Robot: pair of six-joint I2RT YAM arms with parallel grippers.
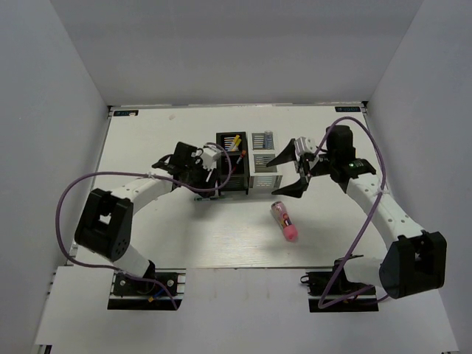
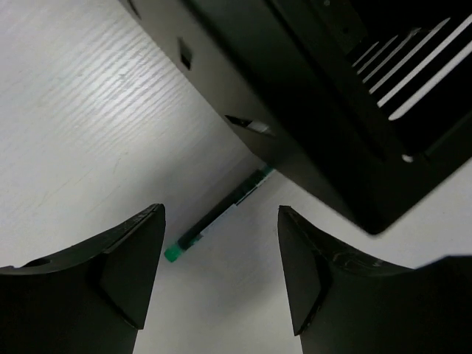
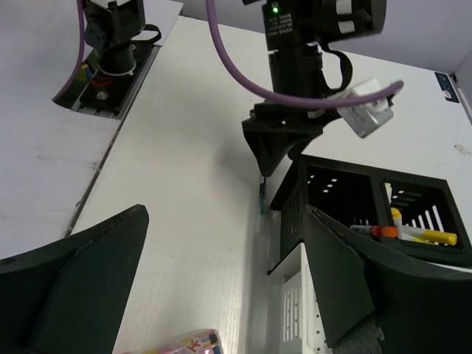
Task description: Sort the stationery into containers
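Observation:
A dark pen with green ends [image 2: 217, 214] lies on the table against the black container [image 2: 295, 96], its far end hidden under that wall. My left gripper is above it, fingers apart on either side, nothing held. Seen from the top, the left gripper [image 1: 206, 195] covers most of the pen beside the black container [image 1: 234, 184]. My right gripper [image 1: 286, 177] stands open and empty just right of the white container [image 1: 264, 168]. On the table in front lies a pink pencil case [image 1: 285, 221].
The black container holds yellow markers [image 1: 235, 142] and an orange-red pen [image 1: 237, 160]. A small bluish item [image 1: 268, 140] sits in the white container's back compartment. Free table lies to the left and at the front right.

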